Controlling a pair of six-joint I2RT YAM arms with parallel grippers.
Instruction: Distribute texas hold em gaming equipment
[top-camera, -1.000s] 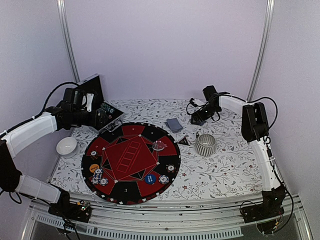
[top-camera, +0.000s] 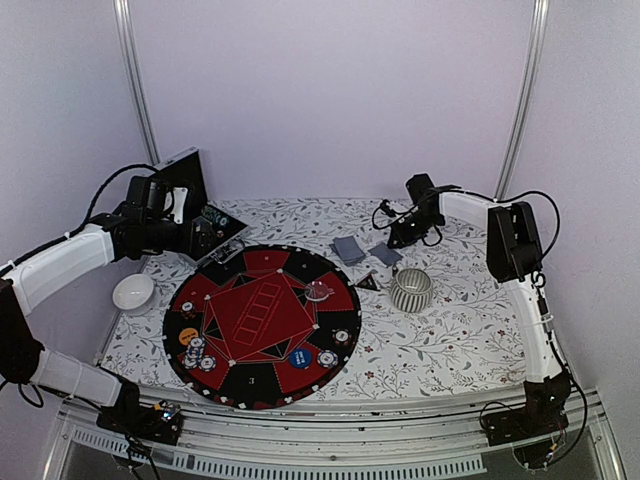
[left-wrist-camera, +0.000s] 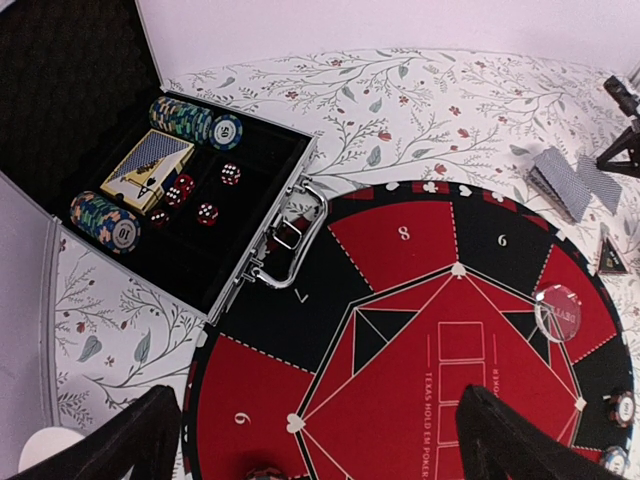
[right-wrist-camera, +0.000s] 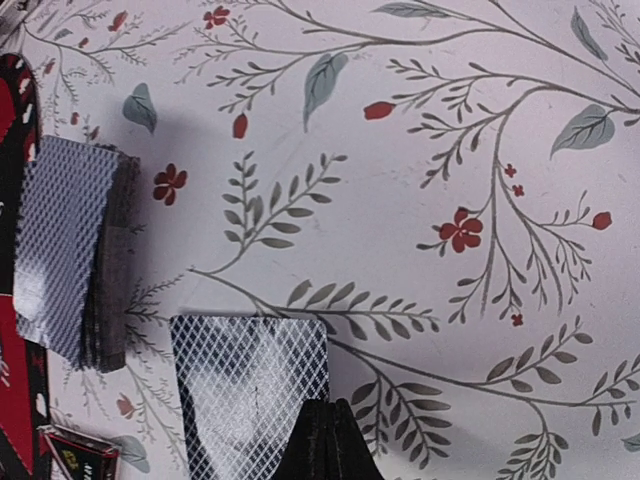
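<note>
My right gripper is shut, its tips at the right edge of a single patterned card (right-wrist-camera: 250, 390) lying on the floral cloth; nothing shows between the fingers. A thick stack of cards (right-wrist-camera: 65, 250) rests to the card's left. My left gripper stands wide open and empty above the red and black poker mat (left-wrist-camera: 400, 235). Beyond it lies the open black case (left-wrist-camera: 185, 235), holding blue chips (left-wrist-camera: 105, 222), a card box (left-wrist-camera: 148, 168) and several red dice (left-wrist-camera: 207, 213).
A grey-striped basket (top-camera: 411, 292) stands right of the mat, near a small dark triangular piece (top-camera: 369, 282). A clear disc (left-wrist-camera: 557, 313) and chip stacks (top-camera: 195, 350) sit on the mat. A white bowl (top-camera: 133, 291) is at the left. The cloth at front right is free.
The single card now shows farther left and nearer the front, out from beneath my right gripper. That arm has shifted slightly right; the left arm stays put.
</note>
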